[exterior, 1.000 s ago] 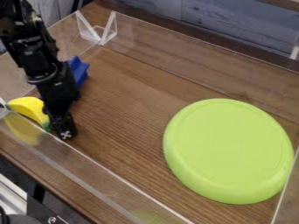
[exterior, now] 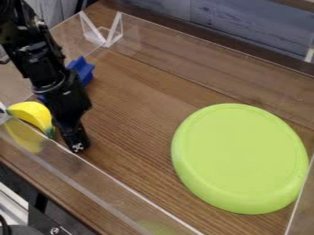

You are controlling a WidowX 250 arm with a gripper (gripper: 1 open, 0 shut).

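My black gripper [exterior: 72,138] is low at the left of the wooden table, its fingertips down by the clear front rail. A yellow object [exterior: 29,117], partly behind the rail, lies just left of the fingers. A blue object [exterior: 83,70] sits behind the gripper, partly hidden by it. Whether anything is between the fingers is hard to see.
A large green disc [exterior: 240,161] takes up the right of the table [exterior: 160,83]. Clear walls edge the work area, and a white V-shaped piece [exterior: 103,33] stands at the back left. The middle and back of the table are otherwise bare.
The gripper has shifted very slightly near the left edge, staying low beside the yellow object. The other things are where they were.
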